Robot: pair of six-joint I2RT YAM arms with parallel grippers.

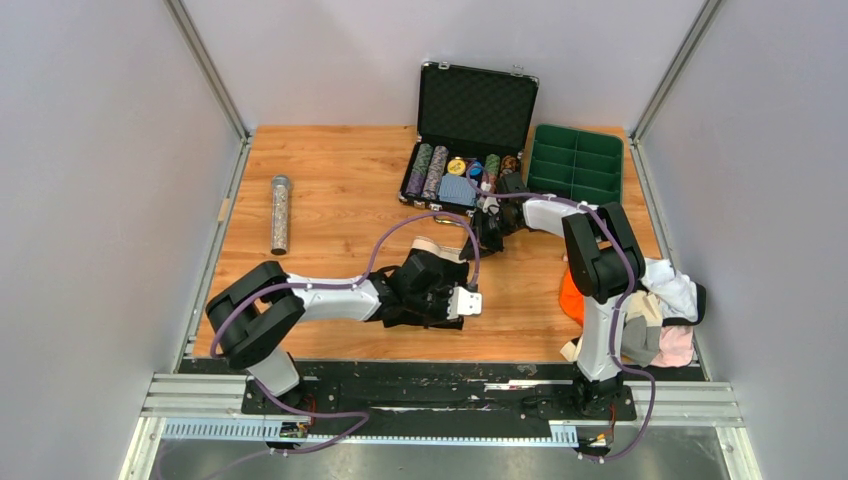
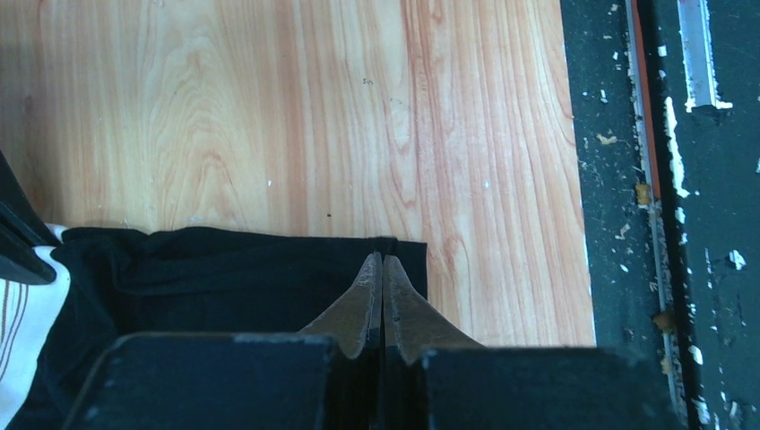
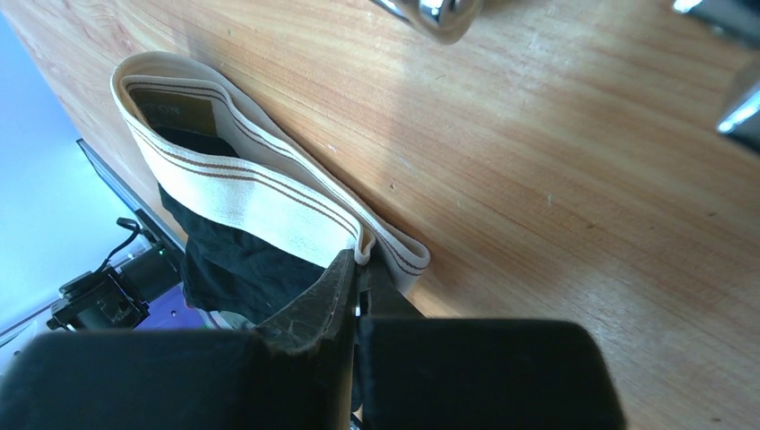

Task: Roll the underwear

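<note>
The black underwear with a white, brown-striped waistband lies folded on the table, its waistband (image 1: 428, 244) toward the suitcase. Much of the black cloth (image 1: 412, 322) is hidden under the left arm in the top view. My left gripper is shut at a corner of the black cloth (image 2: 242, 269), by its long edge; whether fabric is pinched in the tips is hard to see. My right gripper is shut on the end of the waistband (image 3: 242, 188), which bunches at its fingertips. The right gripper's fingers (image 2: 25, 260) show at the waistband in the left wrist view.
An open suitcase of poker chips (image 1: 478, 70) and a green divided tray (image 1: 560, 145) stand at the back. A clear tube (image 1: 280, 218) lies at left. Several clothes (image 1: 672, 290) are piled at right. The front table edge is close to the underwear.
</note>
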